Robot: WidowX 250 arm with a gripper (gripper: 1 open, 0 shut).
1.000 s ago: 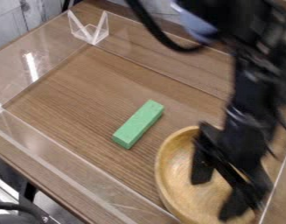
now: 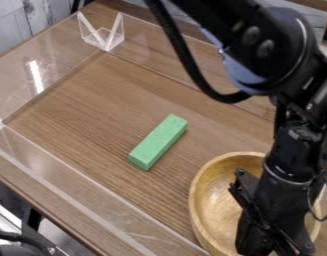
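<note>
My black gripper [image 2: 266, 225] is down inside a round tan bowl [image 2: 213, 200] at the lower right of the view. Its fingertips are dark and partly hidden by the gripper body, so whether anything is between them is hard to see; it looks shut. A green rectangular block [image 2: 158, 142] lies on the wooden surface, left of and above the bowl, apart from it.
Clear plastic walls [image 2: 32, 160] edge the wooden surface [image 2: 99, 110] at the left. A small clear holder [image 2: 102, 32] stands at the back left. The middle of the surface is mostly free.
The arm has shifted and the gripper has drawn narrower within the bowl, sitting more upright. The green block has not moved.
</note>
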